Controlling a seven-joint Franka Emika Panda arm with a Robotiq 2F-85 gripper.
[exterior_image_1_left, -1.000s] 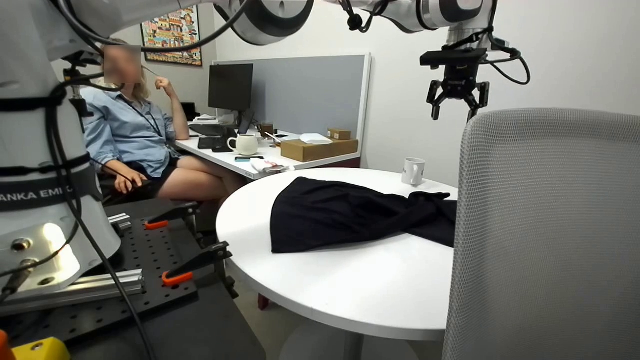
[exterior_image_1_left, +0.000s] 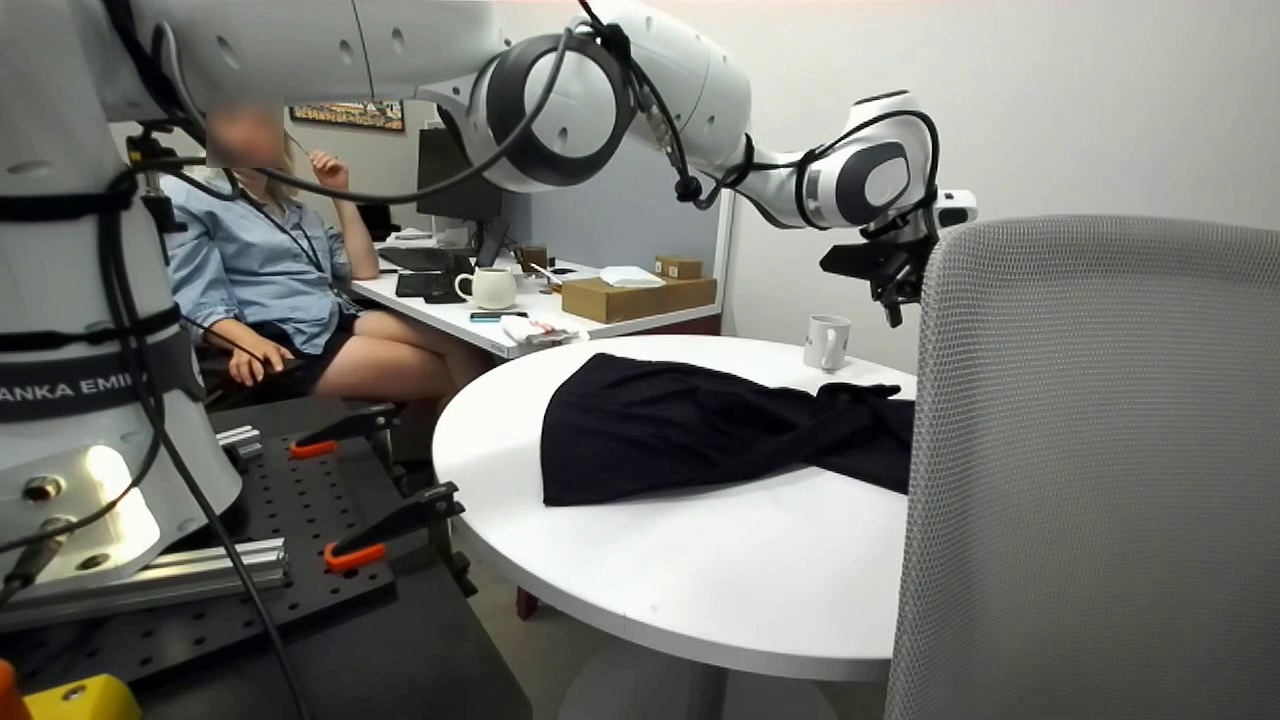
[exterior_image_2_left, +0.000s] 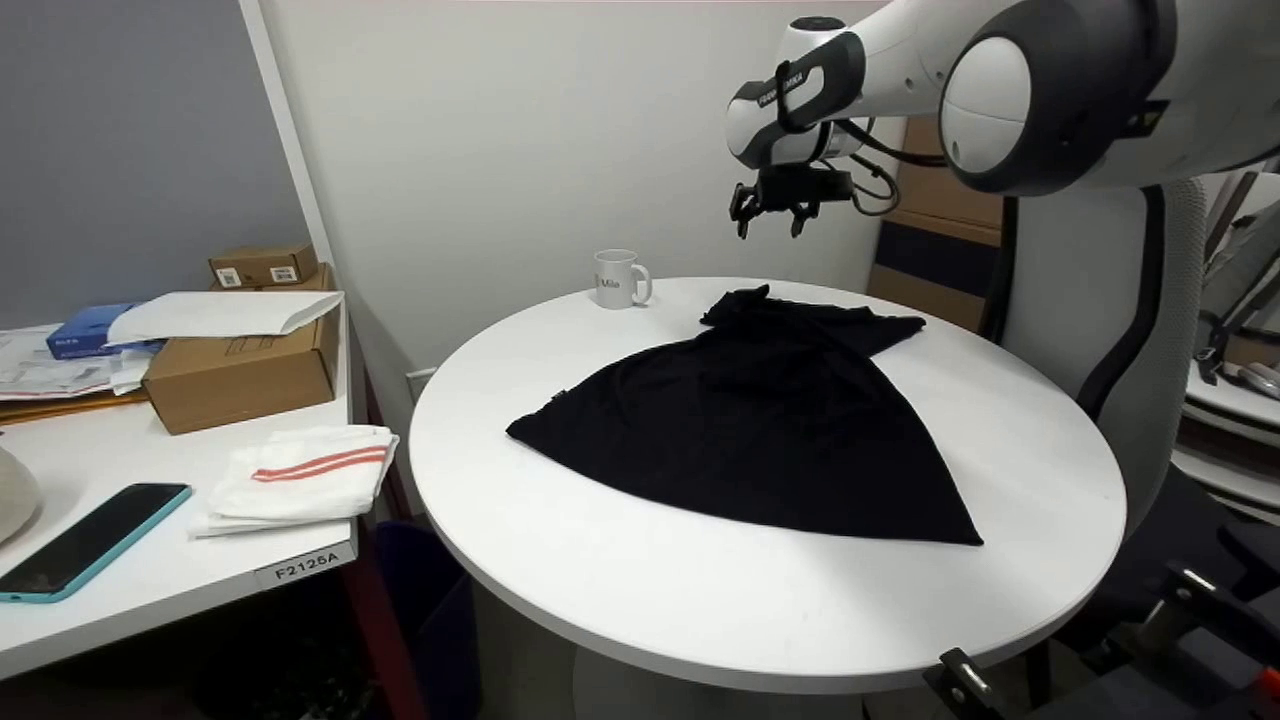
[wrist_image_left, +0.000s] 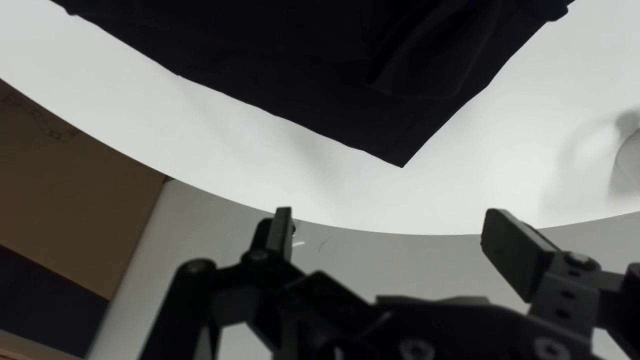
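A black cloth (exterior_image_2_left: 768, 420) lies on the round white table (exterior_image_2_left: 576, 576), spread wide toward the front and bunched and folded over at its far end. In exterior view 2 my gripper (exterior_image_2_left: 769, 226) hangs above the table's far side, beyond the cloth's bunched end. Its fingers are apart and the space between them is empty. The wrist view puts one pointed corner of the cloth (wrist_image_left: 384, 135) ahead of my open gripper, with bare tabletop between. From exterior view 1 the cloth's far end is partly hidden by a chair.
A white mug (exterior_image_2_left: 615, 280) stands at the table's back edge, left of the gripper. A grey mesh chair (exterior_image_1_left: 1092, 468) stands against the table's side. The side desk (exterior_image_2_left: 282, 558) holds boxes, a phone and a folded towel. A person (exterior_image_1_left: 270, 252) sits beyond the table.
My gripper has come down toward the table, a little to the left in exterior view 1, and its wrist has turned. Cloth and mug lie as before.
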